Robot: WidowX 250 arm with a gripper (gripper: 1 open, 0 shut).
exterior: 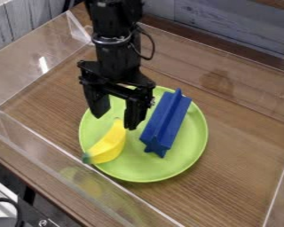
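Note:
My black gripper (116, 106) hangs over the left half of a green plate (152, 168), its fingers spread open with nothing visible between them. Just below and in front of it, a yellow banana-like piece (109, 143) with a green tip lies on the plate, toward its lower left. A blue elongated block (166, 123) lies on the right half of the plate, beside the gripper's right finger. The back of the plate is partly hidden by the gripper.
The wooden surface (237, 151) is bare to the right of the plate and at the left. Clear edges or strips run along the left and lower left. A pale panelled wall (216, 27) stands at the back.

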